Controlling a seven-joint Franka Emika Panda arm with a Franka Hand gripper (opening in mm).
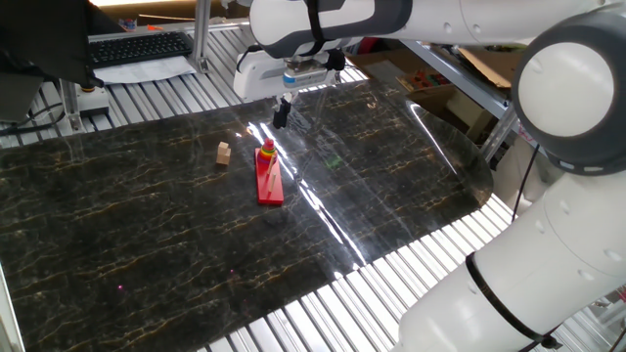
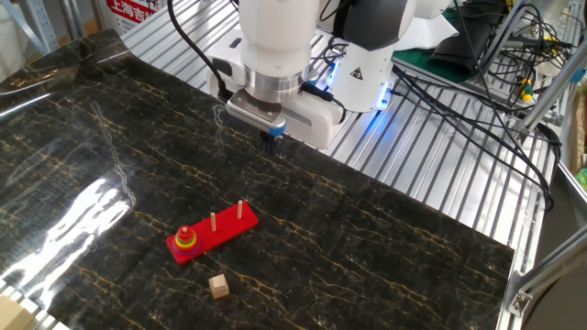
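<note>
A red board [image 2: 220, 235] with upright wooden pegs lies on the dark marbled table. Coloured rings [image 2: 186, 239], with red on top and yellow below, are stacked on the peg at one end; the two other pegs [image 2: 240, 209] are bare. Close to the board is a small piece of pale wood [image 1: 223, 154], a block [image 2: 218, 286] or perhaps two stacked, which I cannot tell. My gripper [image 1: 282, 113] hangs above the table, apart from board and wood. In exterior view 2 the dark fingers [image 2: 267, 144] are together, with nothing showing between them.
The marbled table [image 1: 147, 244] is clear around the board, with bright glare streaks across it. Behind it, a keyboard [image 1: 140, 47] and papers rest on the slatted metal frame. Cables [image 2: 477, 119] lie beside the robot's base [image 2: 359, 82].
</note>
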